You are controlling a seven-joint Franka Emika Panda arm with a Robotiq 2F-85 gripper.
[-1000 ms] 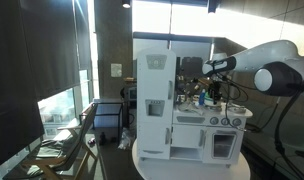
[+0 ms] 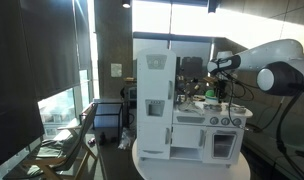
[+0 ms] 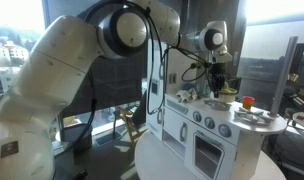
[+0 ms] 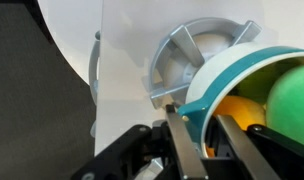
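Note:
A white bowl-like container with a teal rim [image 4: 228, 78] fills the right of the wrist view. Inside it are an orange item [image 4: 239, 112], something yellow behind that, and a rounded green item [image 4: 292, 105]. My gripper is shut on the near side of the rim, the wall pinched between its fingers. Below the container shows a grey stove burner ring [image 4: 182, 62]; whether the base touches it cannot be told. From the second exterior view, the gripper [image 3: 220, 86] points down over the toy kitchen's counter.
The white toy kitchen [image 3: 208, 150] has an oven and knobs on its front. On its counter stand a red cup [image 3: 248, 102] and a pale dish [image 3: 257, 118]. A tall toy fridge [image 2: 154, 100] rises to the left, with small items crowded beside it.
In the first exterior view, my arm's wrist and gripper have shifted a little to the right over the counter. The toy kitchen has stayed in place.

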